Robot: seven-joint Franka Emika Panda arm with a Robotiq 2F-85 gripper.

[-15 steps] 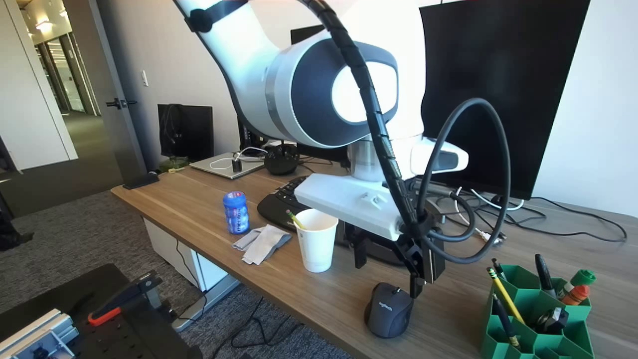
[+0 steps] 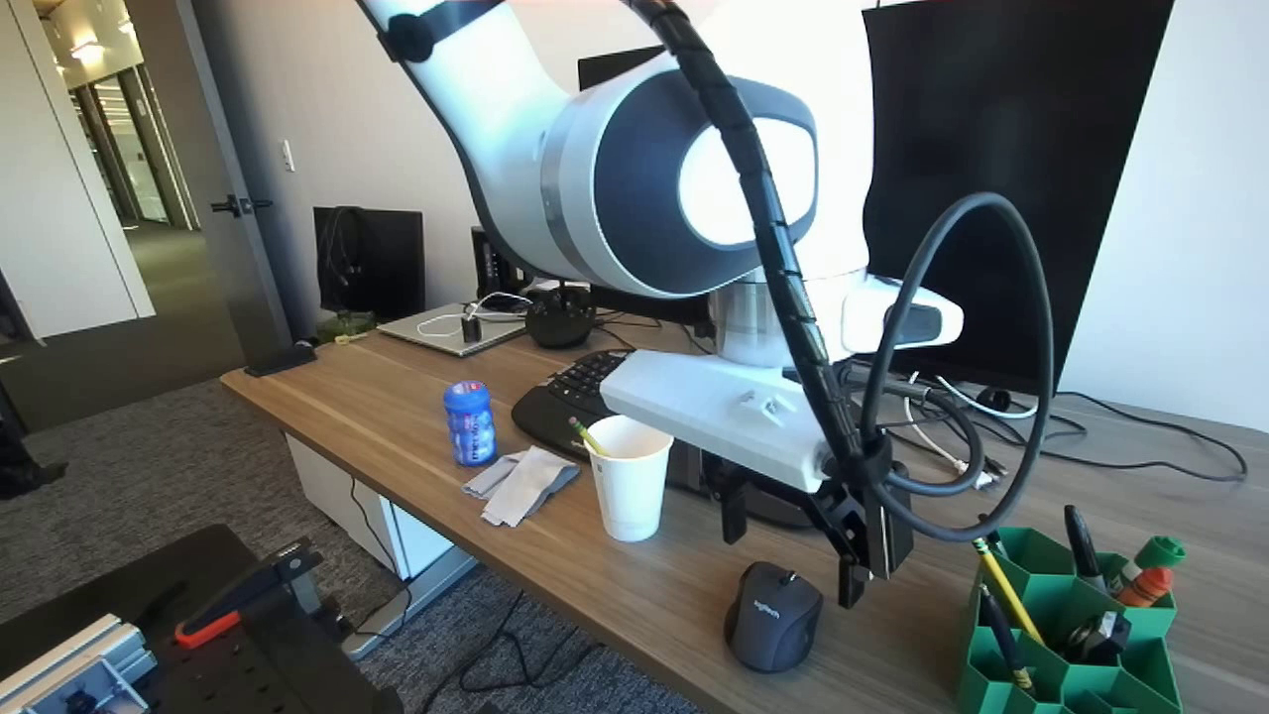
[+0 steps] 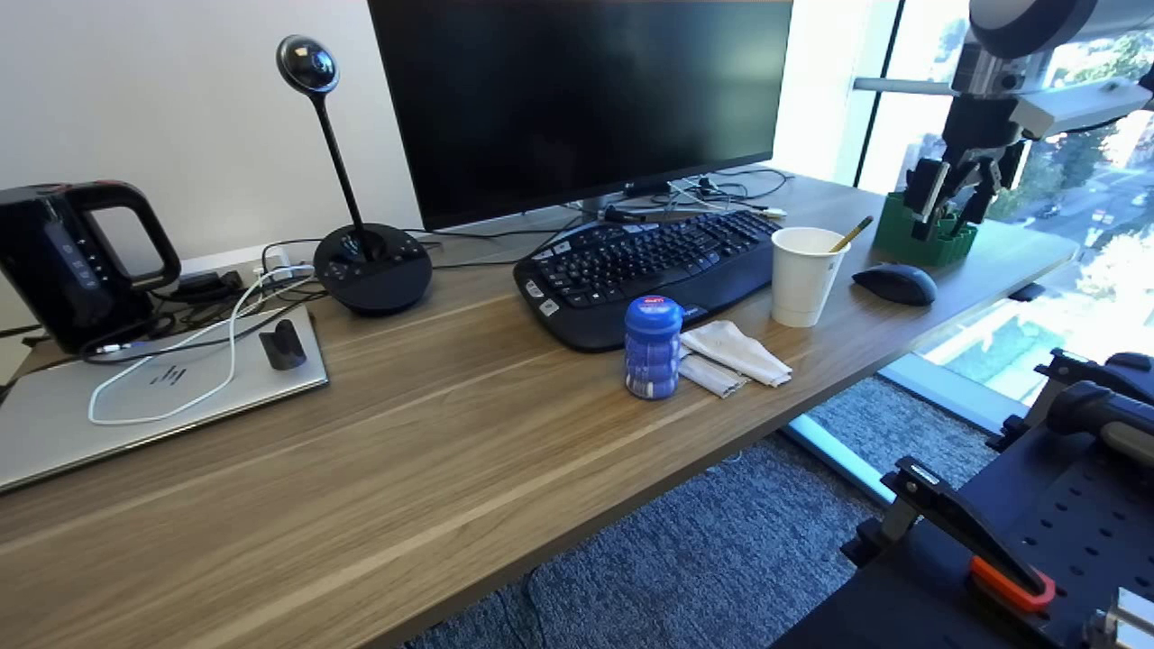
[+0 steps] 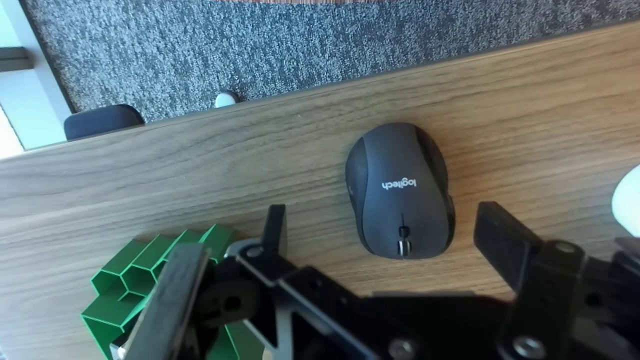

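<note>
My gripper stands open above the desk, its two fingers well apart with nothing held. In the wrist view a dark grey Logitech mouse point(image 4: 400, 192) lies on the wood beyond the fingertips, its front end in line with the gap. Exterior view 1 has the mouse point(image 2: 774, 617) just below and in front of the gripper point(image 2: 791, 553). From the side, in exterior view 2, the gripper point(image 3: 952, 211) hangs higher than the mouse point(image 3: 895, 283), apart from it.
A green honeycomb pen holder point(image 2: 1071, 595) with pens stands right of the gripper. To the left are a white cup point(image 2: 631, 482) with a pencil, a folded cloth point(image 2: 523, 482), a blue canister point(image 2: 470, 422) and a black keyboard point(image 3: 649, 265). The desk's front edge runs close past the mouse.
The arm and gripper have shifted to the right and slightly down in exterior view 1, towards the pen holder. The mouse and other objects have stayed put.
</note>
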